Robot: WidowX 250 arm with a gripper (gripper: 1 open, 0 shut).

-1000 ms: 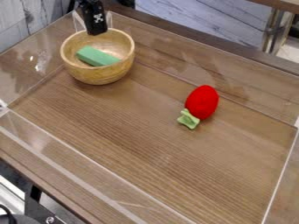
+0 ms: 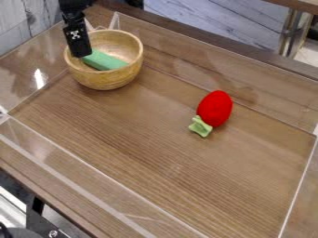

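Note:
A wooden bowl (image 2: pixel 121 78) stands at the upper left of the table, holding a green block (image 2: pixel 102 59). My dark gripper (image 2: pixel 77 48) is open at the bowl's back-left rim, just left of the green block. Whether it touches the block or the rim is hard to tell.
A red object (image 2: pixel 215 109) lies right of centre, with a small light-green piece (image 2: pixel 200 126) beside it. The front and centre of the wooden table (image 2: pixel 149 177) are clear. A shelf edge shows at the top right.
My gripper has come down and to the left, from behind the bowl to its back-left rim. The green block still sits in the bowl.

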